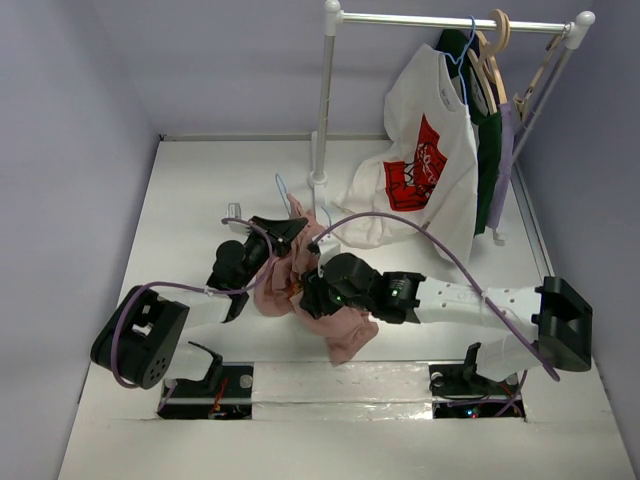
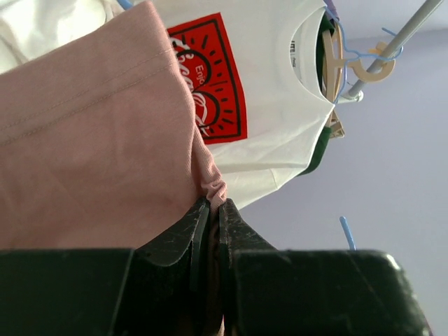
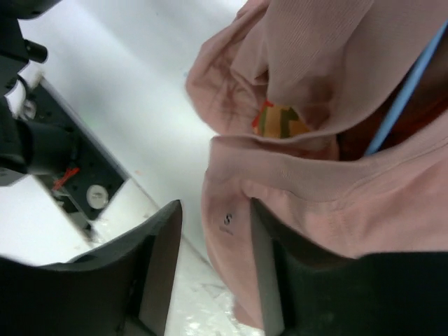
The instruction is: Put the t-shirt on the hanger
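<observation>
The pink t-shirt [image 1: 290, 262] hangs bunched between my two arms, its lower part draping toward the front of the table. My left gripper is shut on a fold of the shirt near its upper end. A thin blue hanger [image 1: 281, 185] pokes out at the top of the cloth; in the right wrist view a blue hanger bar [image 3: 406, 91] runs into the shirt's opening. My right gripper has its fingers apart at the shirt's edge, with pink fabric showing beyond the gap. Whether cloth lies between those fingers, I cannot tell.
A clothes rack [image 1: 430, 19] stands at the back right. From it hang a white shirt with a red print [image 1: 415, 170], a green garment [image 1: 488, 170] and a purple one [image 1: 502, 165]. The table's left back area is bare.
</observation>
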